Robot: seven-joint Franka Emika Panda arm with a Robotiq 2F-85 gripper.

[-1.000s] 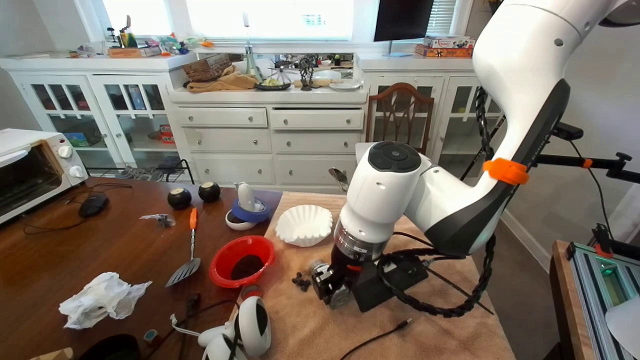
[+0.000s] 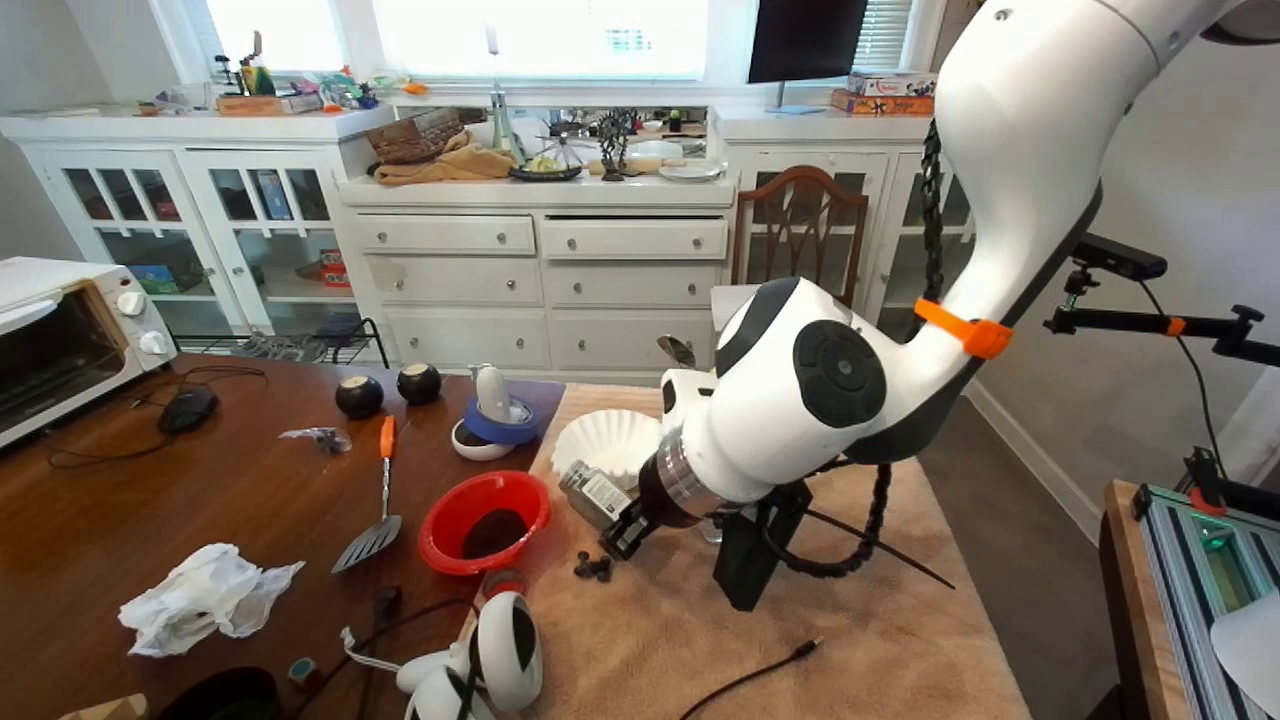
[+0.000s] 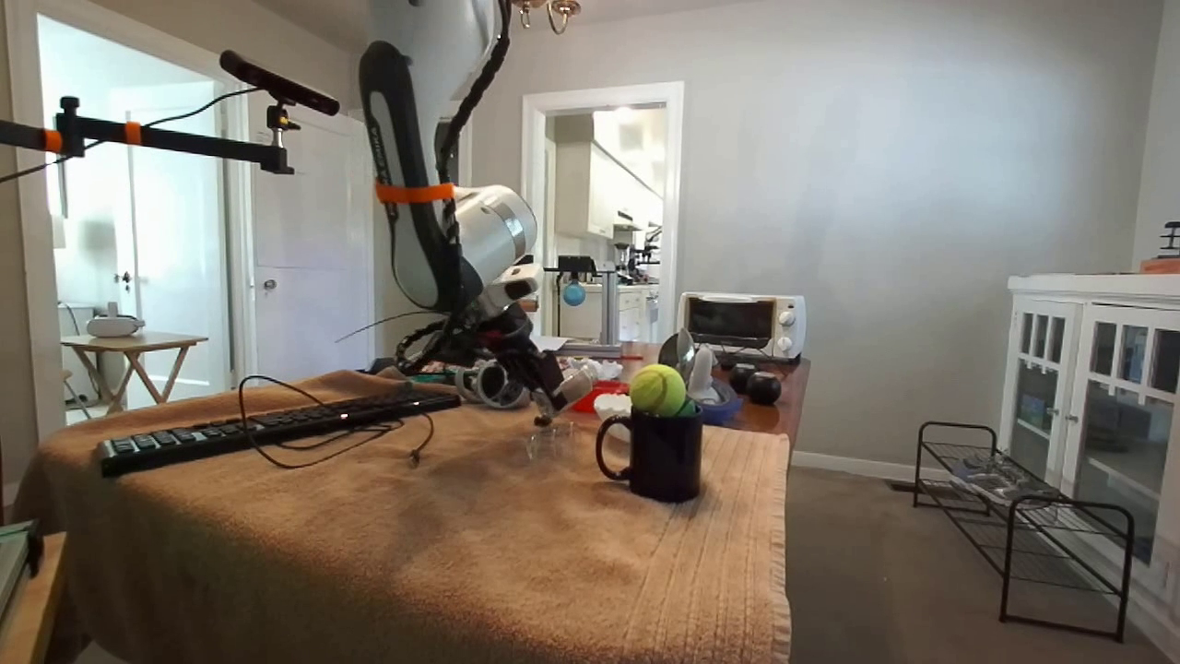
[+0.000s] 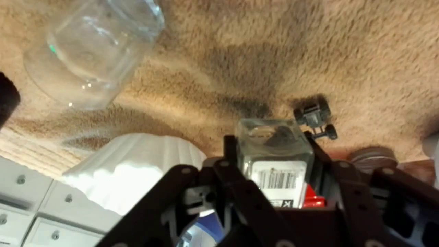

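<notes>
A small clear glass jar with a white barcode label (image 4: 280,179) sits between the fingers of my gripper, which is shut on it. In exterior view 1 the jar (image 2: 596,493) is tilted and held above the towel by the gripper (image 2: 620,528), between the red bowl (image 2: 439,528) and the arm. Beside it is a white fluted paper filter (image 2: 600,442), partly behind the arm. Exterior view 2 shows the jar (image 3: 574,386) from the far side. Its contents are hard to make out.
A clear glass (image 4: 94,57) stands on the towel near the gripper. A small black wheeled part (image 4: 315,117) lies below the jar. The black mug (image 3: 666,459) holds a tennis ball (image 3: 657,389). White VR controllers and a cable lie nearby; the towel's front is mostly clear.
The gripper has swung left and tilted, rising from the towel with the jar in it. The jar now appears closer to the red bowl and filter, and the wrist leans more.
</notes>
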